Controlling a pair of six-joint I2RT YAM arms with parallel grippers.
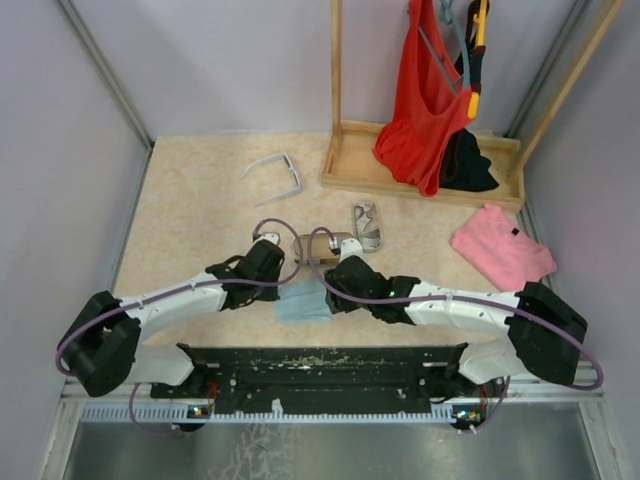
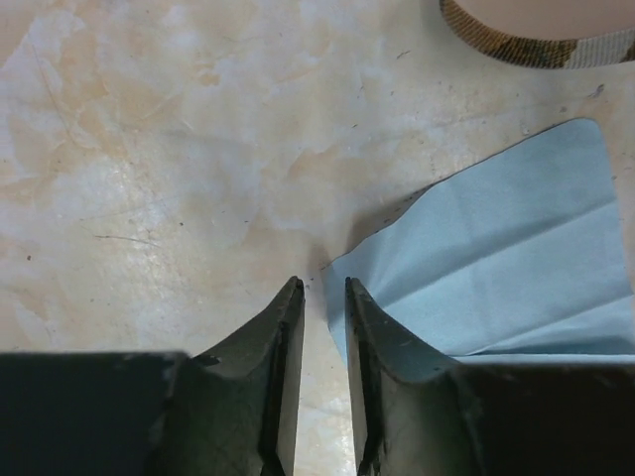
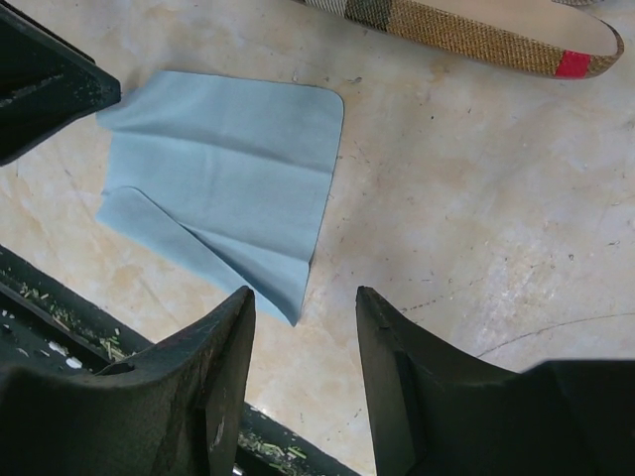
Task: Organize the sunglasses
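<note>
White sunglasses (image 1: pixel 292 175) lie at the back left of the table. A plaid-trimmed glasses case (image 1: pixel 310 247) (image 3: pixel 476 35) sits just behind a light blue cloth (image 1: pixel 300 305) (image 2: pixel 486 258) (image 3: pixel 218 169). My left gripper is low over the cloth's left corner, fingers a little apart, with nothing visible gripped. My right gripper stands open beside the cloth's near corner, nothing between its fingers. A patterned grey case (image 1: pixel 366 225) lies right of the plaid one.
A wooden rack (image 1: pixel 350 165) with red and black garments stands at the back right. A pink cloth (image 1: pixel 500 250) lies on the right. The table's left side is otherwise clear.
</note>
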